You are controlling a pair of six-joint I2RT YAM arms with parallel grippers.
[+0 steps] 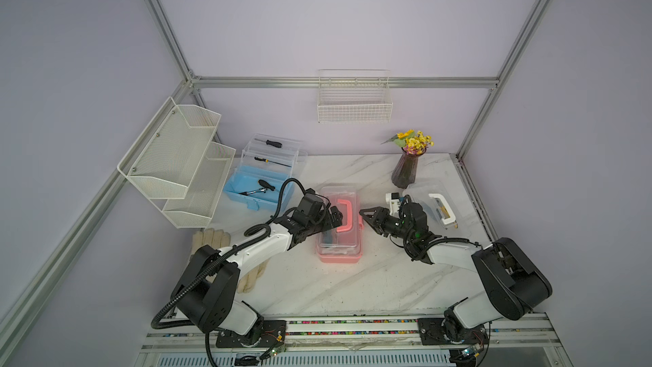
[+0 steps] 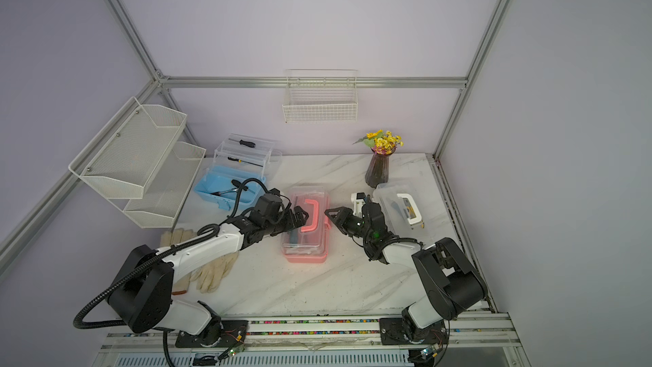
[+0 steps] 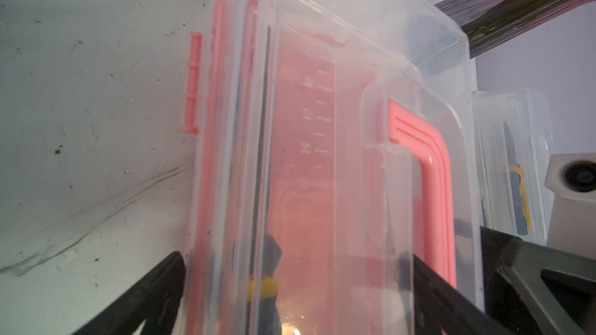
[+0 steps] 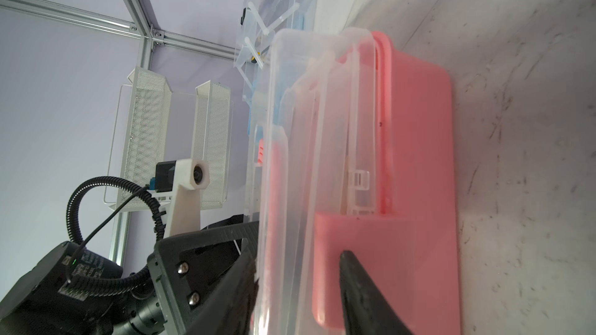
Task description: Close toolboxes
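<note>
The pink toolbox stands mid-table, its clear lid down over it and its pink handle lying on top. My left gripper is open, its fingers spread to either side of the box's near part. On the right side, my right gripper is partly open beside the pink latch, one fingertip in front of it. Whether the latch is fastened, I cannot tell. At the back left, the blue toolbox has its clear lid raised, with tools inside.
A clear box with a white handle sits at the right, partly hidden by my right arm. Behind it stands a flower vase. Work gloves lie under my left arm. The front middle of the table is clear.
</note>
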